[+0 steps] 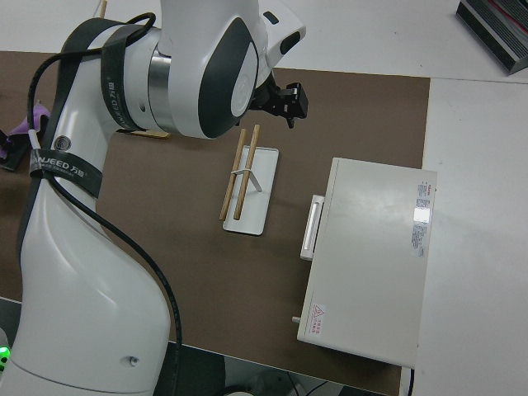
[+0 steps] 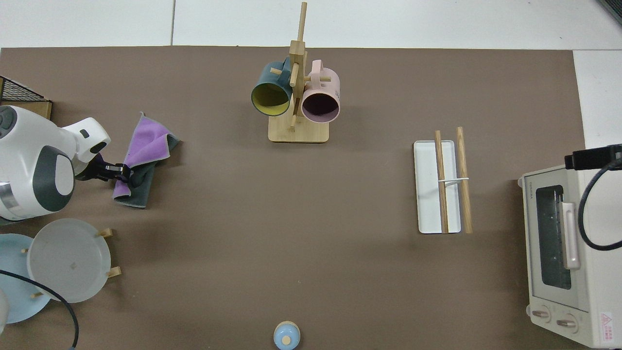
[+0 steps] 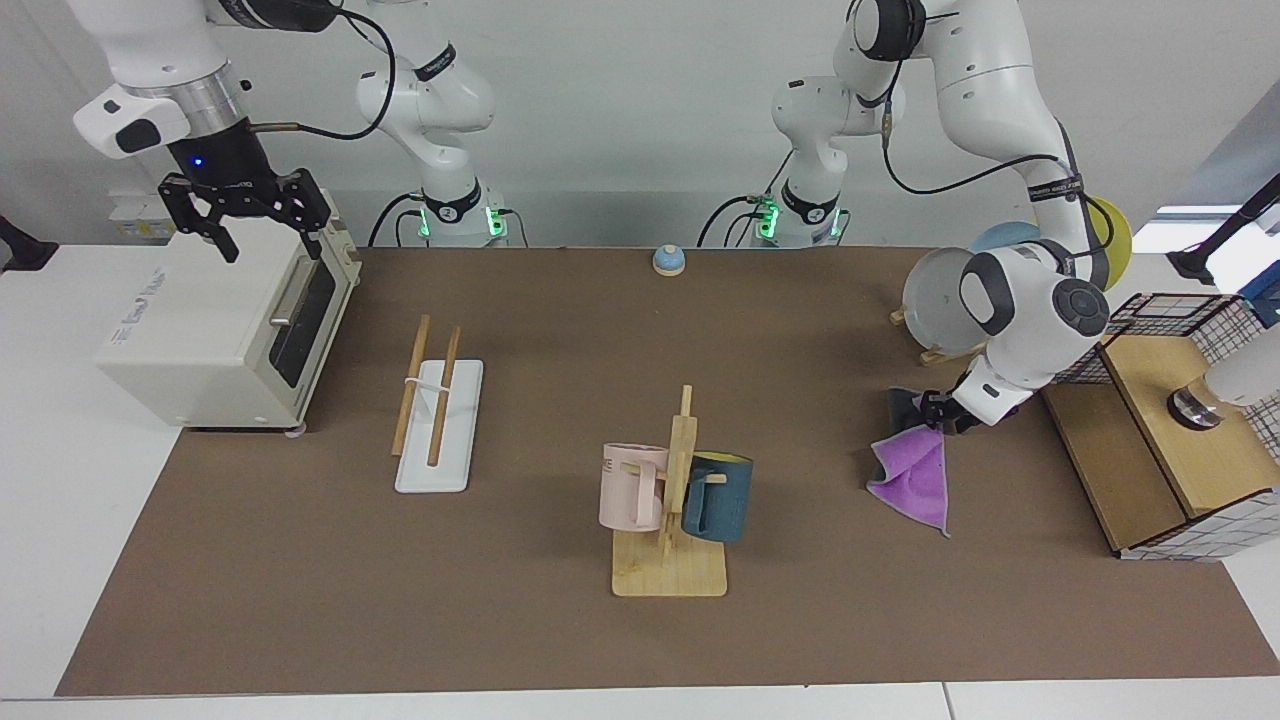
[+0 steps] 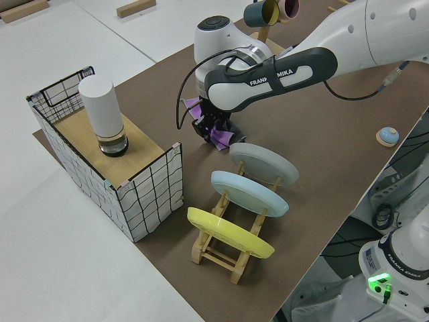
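A purple and dark grey cloth [image 2: 146, 143] lies on the brown mat at the left of the top view. One arm's gripper [image 2: 116, 172] is down at the cloth's left part; its fingers are dark and too hidden to tell open from shut. It also shows over the cloth [image 3: 908, 474] in the left view. The other gripper [image 3: 258, 234] hangs above the white toaster oven [image 3: 216, 336], also seen at the front view's top [image 1: 289, 107].
A mug tree [image 2: 297, 131] holds blue and pink mugs. Plates in a wooden rack [image 4: 244, 238] and a wire basket [image 4: 137, 154] are near the cloth. A white stand with two sticks [image 2: 425, 186] stands right of centre. The mat's middle is clear.
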